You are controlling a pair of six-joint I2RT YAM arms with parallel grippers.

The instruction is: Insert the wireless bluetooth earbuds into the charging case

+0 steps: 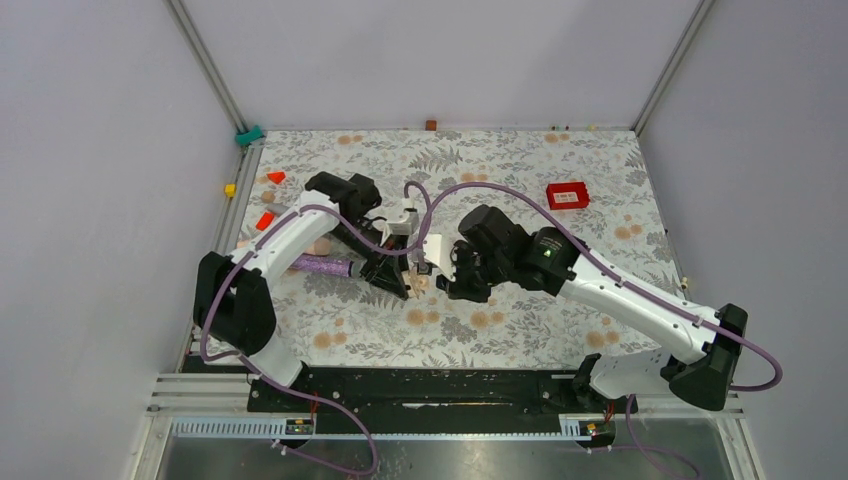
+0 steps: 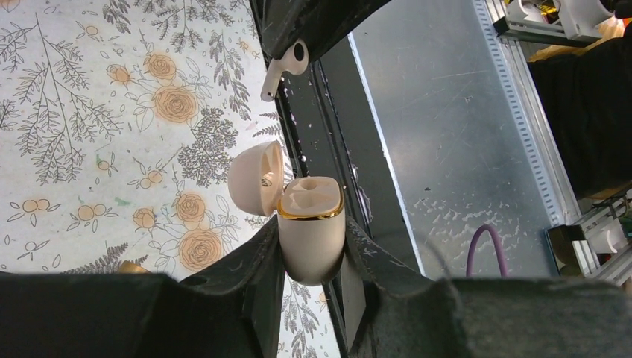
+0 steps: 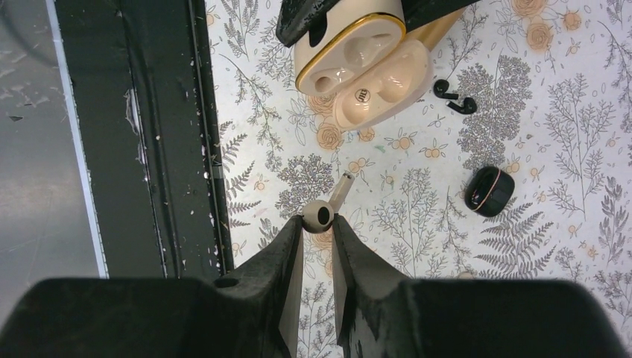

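In the left wrist view, my left gripper is shut on the cream charging case [image 2: 311, 250] with a gold rim. The case's lid [image 2: 253, 179] hangs open to one side, and its two wells look empty. A white earbud [image 3: 318, 216] is pinched in my right gripper, its stem pointing up and away from the fingers in the right wrist view. That earbud is apart from the case, which appears above it in that view. From above, both grippers meet near the table's middle, and the earbud is too small to make out.
Two black earbuds [image 3: 456, 98] and a black case [image 3: 490, 191] lie on the floral cloth. A red box [image 1: 568, 195] stands at the right rear, and a purple cylinder [image 1: 322, 264] lies beside the left arm. The cloth's front middle is clear.
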